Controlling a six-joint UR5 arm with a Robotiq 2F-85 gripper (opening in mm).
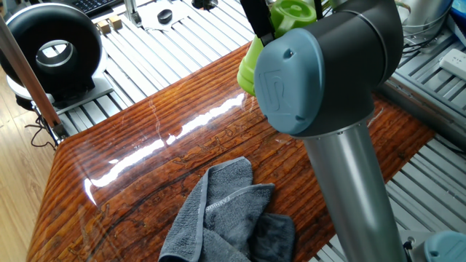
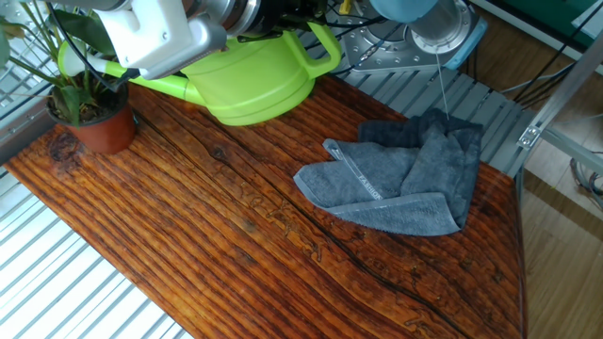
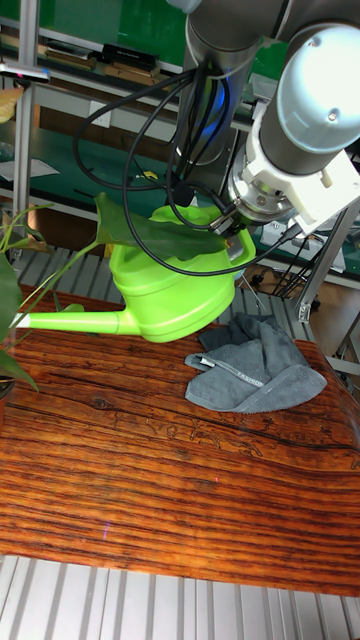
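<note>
A lime-green watering can (image 2: 250, 80) is tilted over the back of the wooden table, its spout (image 2: 170, 87) reaching left to the potted plant (image 2: 105, 132). In exterior view 3 the base of the watering can (image 3: 176, 293) slants against the table, and the spout lies nearly level. My gripper (image 3: 229, 226) is at the can's top handle and appears shut on it; the fingertips are mostly hidden by a leaf, cables and the can. The arm covers much of the can in exterior view 1, where only green parts (image 1: 293, 11) show.
A crumpled grey towel (image 2: 396, 179) lies on the wooden table (image 2: 236, 235), to the right of the can. Black cables (image 3: 128, 181) loop beside the arm. A black ring-shaped device (image 1: 54, 54) stands beyond the table. The table's front part is clear.
</note>
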